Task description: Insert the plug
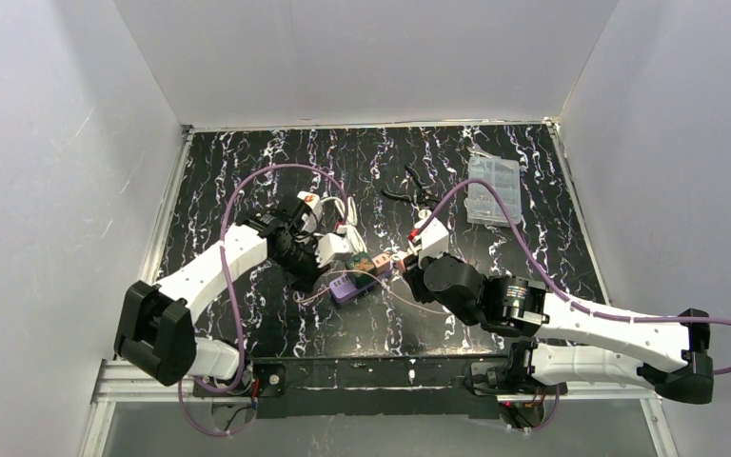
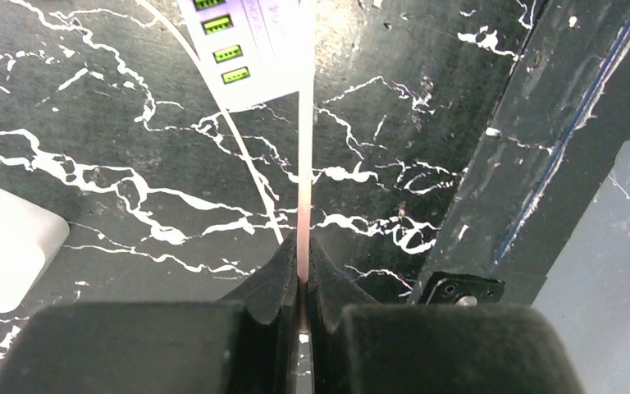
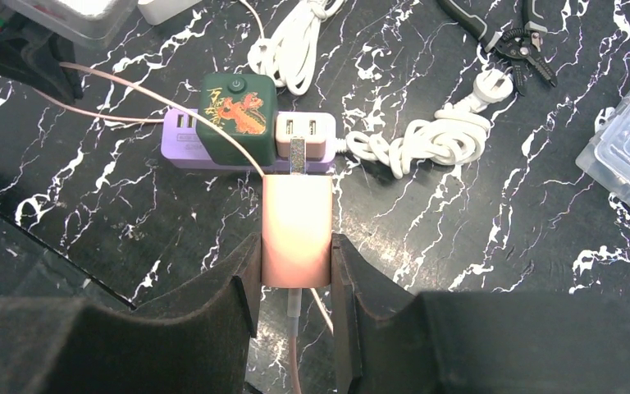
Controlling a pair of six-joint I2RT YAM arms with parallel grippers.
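In the right wrist view my right gripper is shut on a salmon USB plug (image 3: 296, 222), its metal tip pointing toward a pale pink charger (image 3: 305, 131) with USB sockets, beside a dark green adapter (image 3: 238, 115) on a purple power strip (image 3: 182, 146). From this view, whether the tip touches the charger cannot be told. My left gripper is shut on a thin pinkish cable (image 2: 303, 197), which runs up past the power strip's end in the left wrist view. In the top view both grippers flank the strip.
Coiled white cords (image 3: 426, 141), pliers (image 3: 513, 45) and a clear plastic box (image 3: 623, 148) lie behind and to the right. A white object (image 2: 4, 238) is at the left wrist view's edge. Bare marble lies in front of the strip, up to the table's edge.
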